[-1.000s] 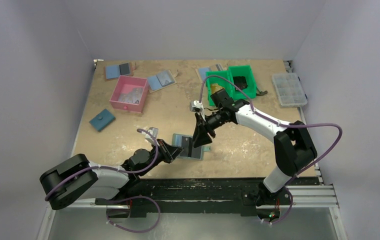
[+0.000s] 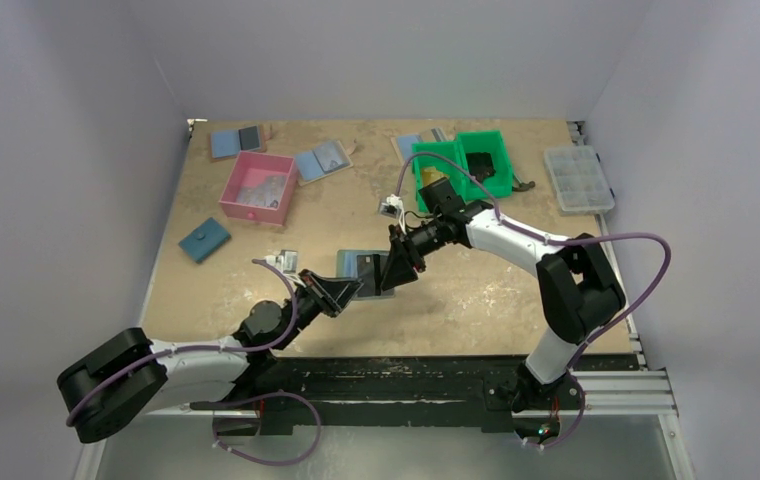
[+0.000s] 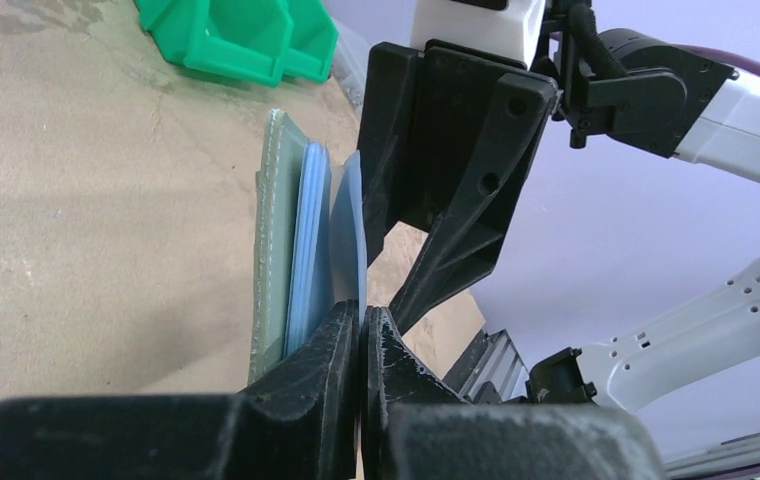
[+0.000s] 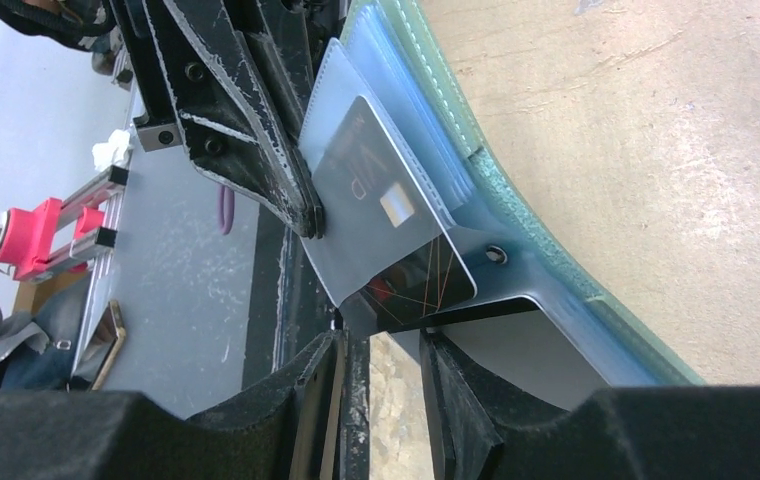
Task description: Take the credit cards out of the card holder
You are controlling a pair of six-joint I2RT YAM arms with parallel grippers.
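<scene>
The card holder (image 2: 346,263), light teal-green with blue sleeves, stands raised at the table's middle; my left gripper is shut on its edge. In the right wrist view its sleeves (image 4: 401,100) show, with a dark card (image 4: 416,290) in the nearest one and my left gripper's black fingers pressed on it. My right gripper faces the lower edge of that card, its fingers apart with nothing clearly between them.
Green bins (image 2: 486,150) stand at the back right beside a clear organiser (image 2: 576,180). A pink box (image 2: 256,190), other holders (image 2: 321,160) and a closed teal case (image 2: 204,240) lie left and behind. The front right of the table is clear.
The holder has moved back and slightly left with my left gripper, which has also shifted that way. My right gripper has moved slightly toward the back and left, over the holder.
</scene>
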